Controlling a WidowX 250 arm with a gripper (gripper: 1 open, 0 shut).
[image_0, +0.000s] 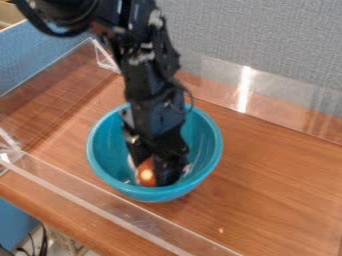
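Observation:
A teal bowl (199, 150) stands on the wooden table. My black gripper (158, 166) reaches down into it from above, its fingers low inside and shut on a small orange object (146, 174) near the front of the bowl. The gripper hides part of this object, so its full shape cannot be seen.
The table (267, 200) is clear to the right of the bowl. Clear plastic strips run along its back and front edges, and a grey textured wall (261, 45) rises behind. Cables show below at the lower left.

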